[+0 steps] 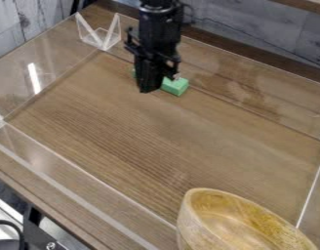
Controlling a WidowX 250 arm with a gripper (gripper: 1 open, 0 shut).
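Observation:
My black gripper (152,73) is low over the upper middle of the table, in front of and partly covering a green block (174,86). The block's right end shows beside the gripper; its left part is mostly hidden. Whether the fingers hold anything, or how wide they stand, is unclear.
A large yellow bowl (241,225) sits at the bottom right. Clear plastic pieces stand at the upper left corner and left edge. A black cable lies at the lower left. The middle and right of the wooden table (149,156) are otherwise clear.

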